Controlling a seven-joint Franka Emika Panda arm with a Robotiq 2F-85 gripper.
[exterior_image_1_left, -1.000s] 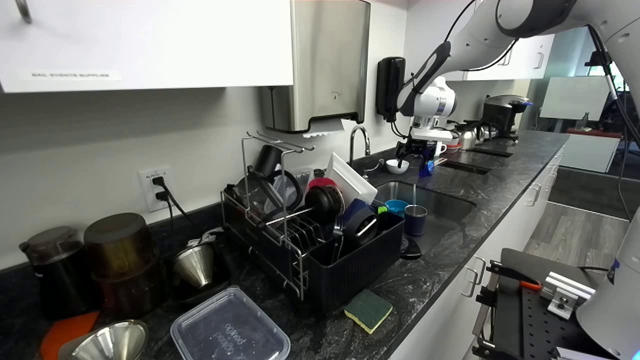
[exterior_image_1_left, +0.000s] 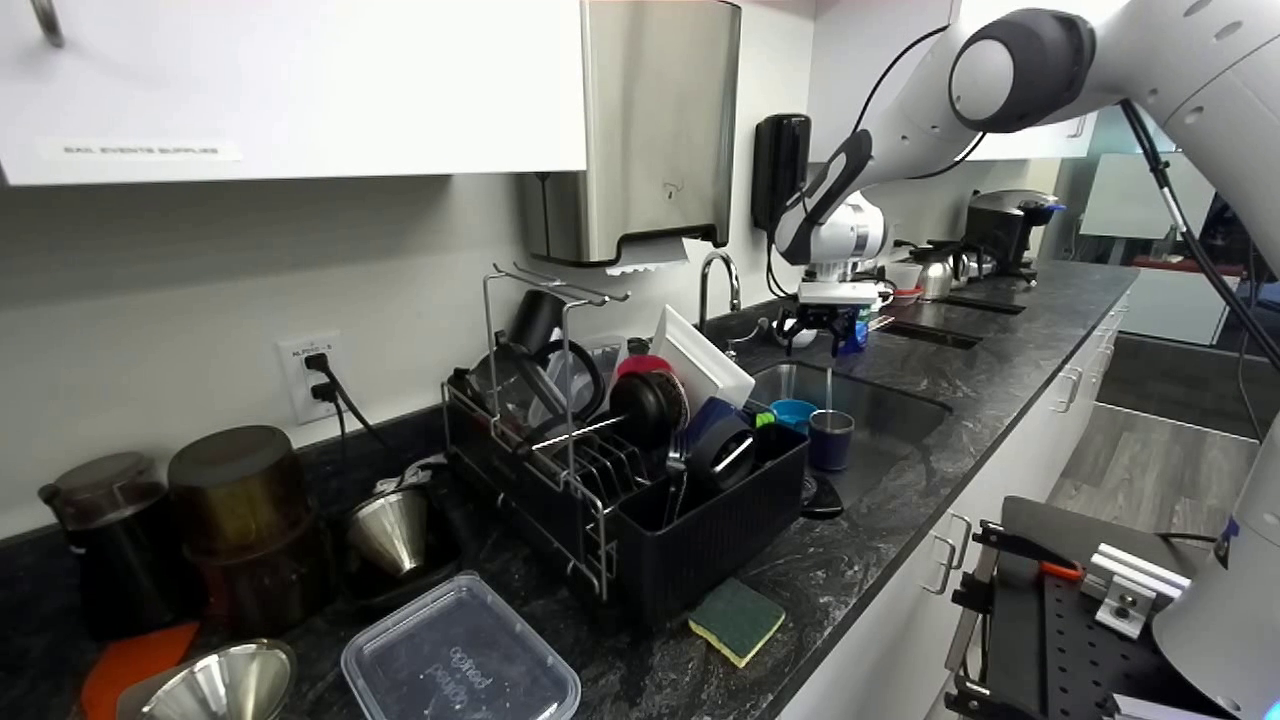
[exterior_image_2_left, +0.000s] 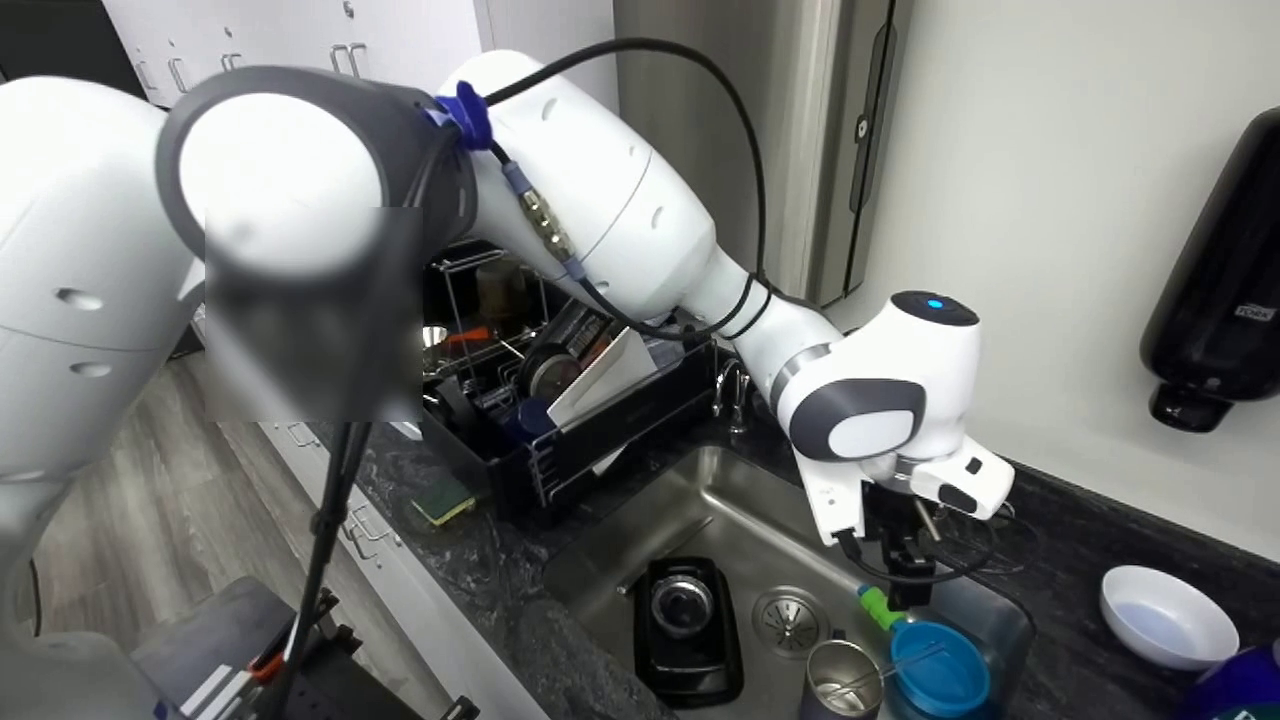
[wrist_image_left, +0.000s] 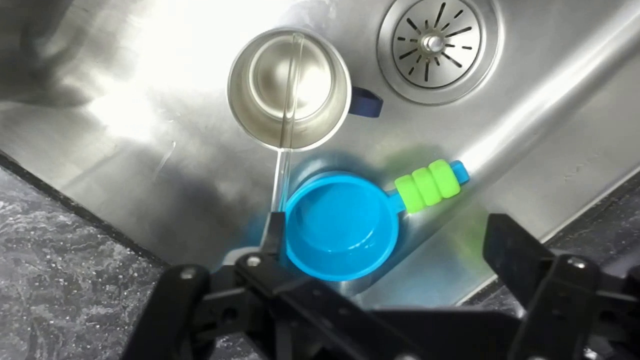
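High over the sink (exterior_image_2_left: 720, 480), my gripper stands open, with nothing held between its fingers. Below it in the wrist view lies a blue round cup (wrist_image_left: 342, 228) with a green ridged handle (wrist_image_left: 427, 186). Beside that cup is a steel mug (wrist_image_left: 289, 90) with a dark blue handle, and a clear thin rod (wrist_image_left: 291, 96) leans across its mouth. The left finger overlaps the blue cup's edge in that picture. In exterior view 2, the gripper (exterior_image_2_left: 908, 576) hangs above the green handle.
A black tray (exterior_image_2_left: 690, 684) holding a glass dish lies in the sink beside the drain (exterior_image_2_left: 788, 622). A full dish rack (exterior_image_1_left: 708, 540) stands next to the sink, near a sponge (exterior_image_1_left: 738, 620). A white bowl (exterior_image_2_left: 1166, 618) sits on the counter, near the wall.
In exterior view 1 the arm and gripper have shifted left and slightly lower, toward the sink, now partly covering the white bowl. The dishes have not moved.
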